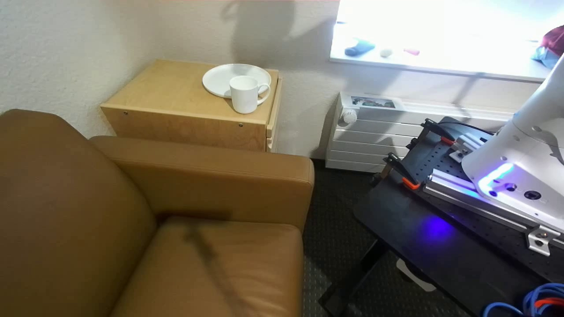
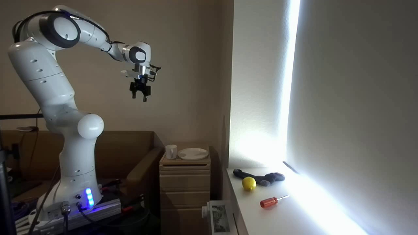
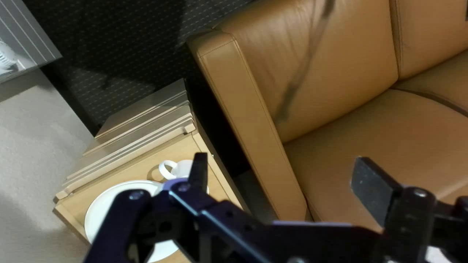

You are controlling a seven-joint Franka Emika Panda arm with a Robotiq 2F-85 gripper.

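High above the sofa and cabinet, my gripper (image 2: 139, 98) points downward. Its two dark fingers stand wide apart in the wrist view, and nothing lies between them, so it is open. A white mug (image 1: 243, 95) stands upright on the wooden cabinet (image 1: 174, 84), close to its front corner. Beside the mug lies a white plate (image 1: 217, 79), flat on the same top. In the wrist view one finger and the gripper body cover part of the mug (image 3: 182, 167) and much of the plate (image 3: 98, 210).
The brown sofa's armrest (image 1: 211, 164) runs alongside the cabinet. On the windowsill (image 2: 250, 211) are a yellow lemon (image 2: 249, 183), a red screwdriver (image 2: 268, 202) and a dark soft object (image 2: 266, 179). A white radiator (image 1: 365, 140) sits below the window. Open air surrounds the gripper.
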